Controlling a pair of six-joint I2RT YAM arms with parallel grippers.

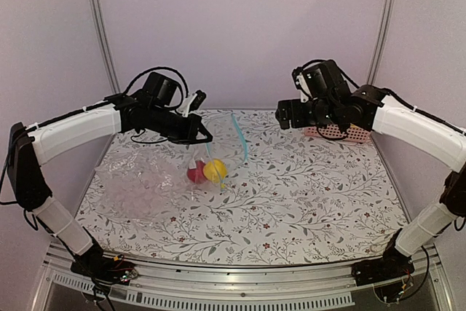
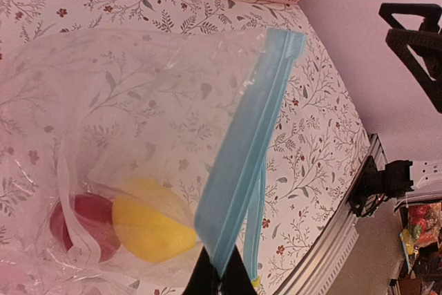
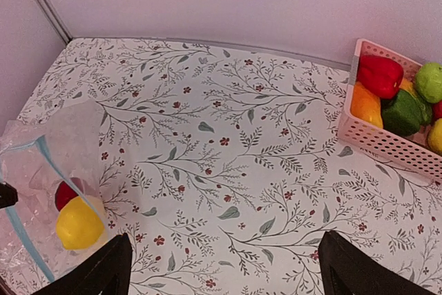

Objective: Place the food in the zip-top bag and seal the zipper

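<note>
A clear zip bag with a pale blue zipper strip (image 2: 248, 136) holds a red item (image 2: 86, 222) and a yellow one (image 2: 152, 229); in the top view they sit left of centre. My left gripper (image 1: 204, 136) is shut on the bag's zipper edge (image 1: 209, 152), holding it up. My right gripper (image 1: 287, 114) is raised to the right of the bag, its fingers apart at the bottom of the right wrist view, nothing seen between them.
A pink basket (image 3: 366, 129) of toy produce stands at the back right, behind my right arm in the top view. More flat clear plastic (image 1: 138, 180) lies on the left. The middle right of the patterned table is clear.
</note>
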